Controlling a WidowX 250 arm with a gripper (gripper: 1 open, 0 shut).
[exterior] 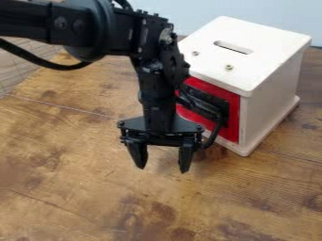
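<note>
My black gripper (161, 158) points down over the wooden table, open, with nothing between its fingers. It is in front of and left of a white wooden box (269, 89) that has a slot in its top and a red panel (228, 104) on its front face. The arm and its cable partly hide that panel.
The bare wooden table (88, 198) is clear to the left and in the foreground. A pale wall (283, 19) stands behind the box at the back.
</note>
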